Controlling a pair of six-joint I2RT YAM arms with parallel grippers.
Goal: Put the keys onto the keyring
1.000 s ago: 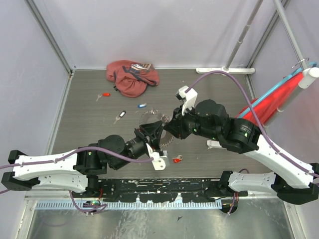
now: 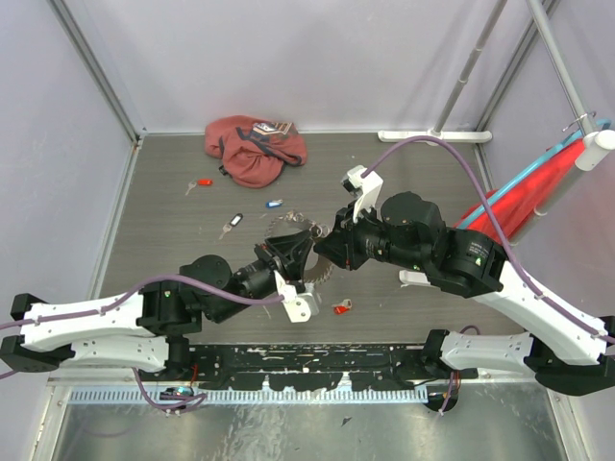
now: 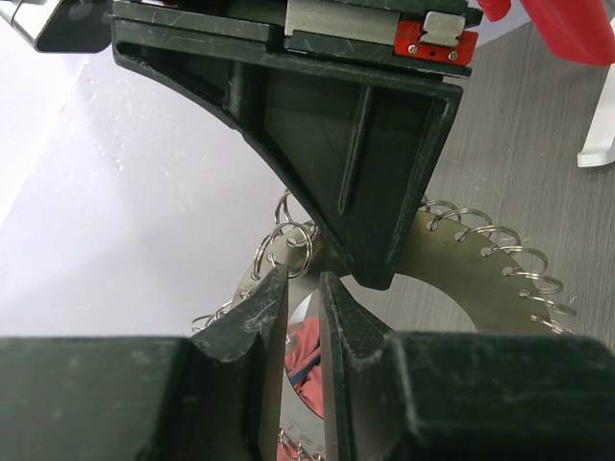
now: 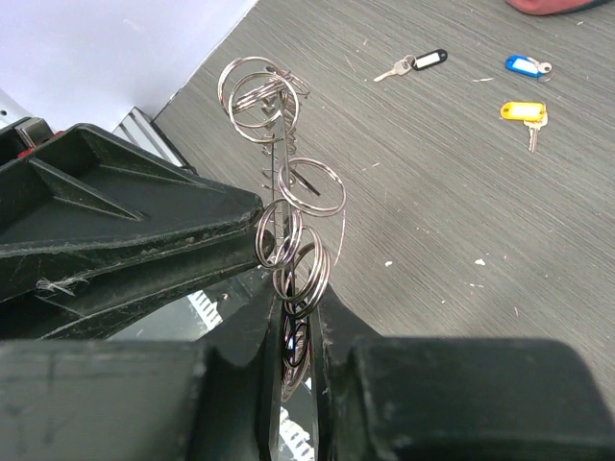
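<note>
The keyring [image 3: 437,252], a flat metal ring plate with several small wire rings round its edge, is held up above the floor. My right gripper is shut on its edge, with wire rings bunched at the fingertips. My left gripper is part open, and a pair of small wire rings [image 3: 293,252] shows just beyond its fingertips; nothing clear is seen between them. In the right wrist view, the left fingers [image 4: 144,221] come in from the left beside the rings. Keys with a black tag [image 4: 430,60], a blue tag [image 4: 524,65] and a yellow tag [image 4: 523,111] lie on the floor.
A red-tagged key [image 2: 202,182] lies at the far left, and another red tag [image 2: 342,307] is near the front. A red cloth bag [image 2: 252,154] rests at the back. White stand legs [image 2: 432,136] occupy the back right.
My left gripper has shifted slightly left. The right arm stays almost still, with the keyring in its grip.
</note>
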